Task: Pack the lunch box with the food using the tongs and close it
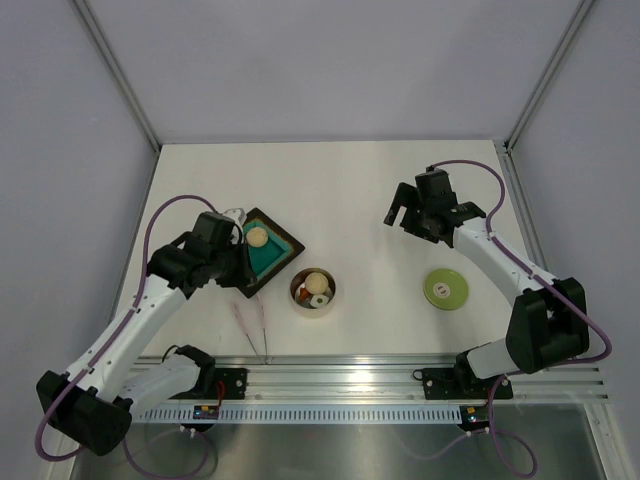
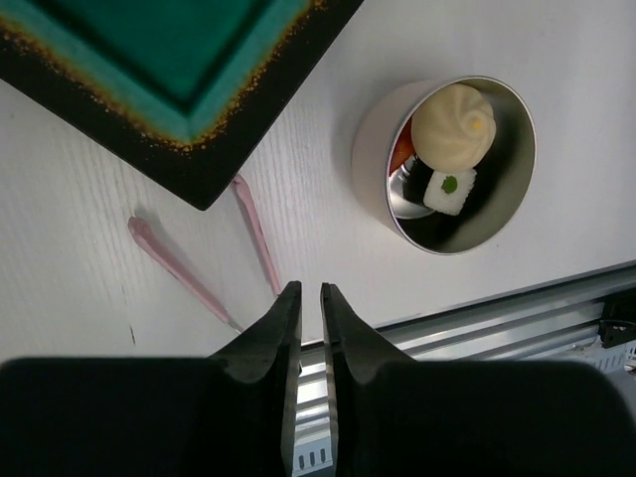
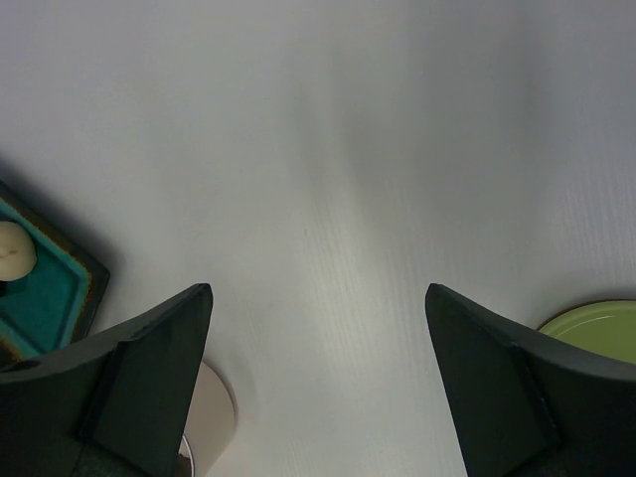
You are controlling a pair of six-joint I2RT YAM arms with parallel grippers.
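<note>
A dark-rimmed teal tray (image 1: 290,250) holds a pale round bun (image 1: 257,236) at left. Beside it a metal lunch box (image 2: 372,159) contains a bun (image 2: 452,124), a white piece with green (image 2: 449,194) and orange food. Two pink-handled utensils (image 2: 173,263) lie on the table below the tray. My left gripper hovers near the tray, fingers nearly together; whether anything thin is between them is unclear. My right gripper (image 1: 396,206) stands open and empty over the right of the table.
A green round lid (image 1: 446,298) lies at the front right. The table's middle and back are clear. A metal rail (image 2: 571,303) runs along the front edge.
</note>
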